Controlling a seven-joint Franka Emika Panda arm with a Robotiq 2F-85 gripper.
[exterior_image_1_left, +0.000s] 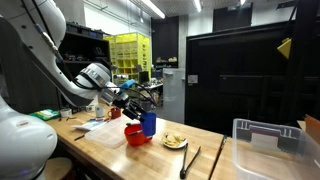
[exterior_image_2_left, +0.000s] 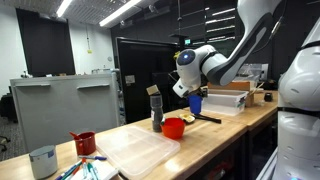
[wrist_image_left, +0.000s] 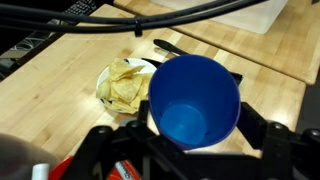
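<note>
A blue cup is off the table, with my gripper shut on it; in the wrist view its round opening sits between the dark fingers. In the second exterior view the cup hangs beyond and to the right of a red bowl. From the first exterior view the bowl is just left of the cup and partly behind it. Only a red edge shows at the bottom of the wrist view. The cup is empty.
A plate of yellow chips lies near the cup, with dark utensils to its right. A clear plastic bin stands at the right. A dark grey canister, a clear tray and mugs are also on the table.
</note>
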